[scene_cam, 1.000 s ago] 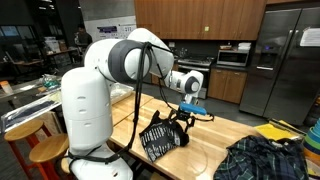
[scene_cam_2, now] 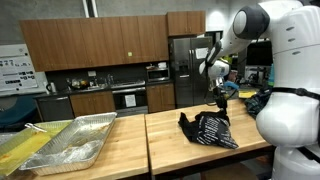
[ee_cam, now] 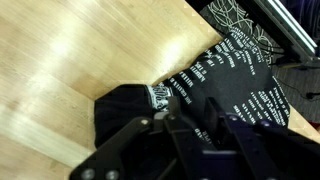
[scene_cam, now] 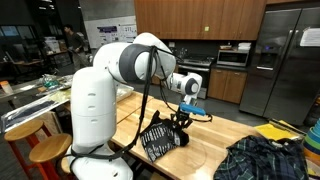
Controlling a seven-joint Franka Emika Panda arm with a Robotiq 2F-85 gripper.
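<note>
A dark cloth with rows of white dashes (scene_cam: 158, 141) lies crumpled on the wooden table, also seen in exterior view 2 as a patterned heap (scene_cam_2: 213, 129). In the wrist view its patterned part (ee_cam: 232, 75) spreads to the upper right, and a plain black fold (ee_cam: 122, 108) lies to the left. My gripper (scene_cam: 181, 121) is down at the raised, bunched far side of this cloth. Its black fingers (ee_cam: 172, 108) blend into the dark fabric, so how far apart they stand and whether cloth lies between them is hard to see.
A dark plaid cloth (scene_cam: 262, 158) lies on the table's right side. Foil trays (scene_cam_2: 72, 140) stand at the left in exterior view 2. Someone in a dark top is behind the table. Bare wood (scene_cam: 215, 136) lies right of the dashed cloth.
The arm has shifted only slightly around the bunched part of the cloth. The cloth lies in nearly the same place, with no clear change in shape.
</note>
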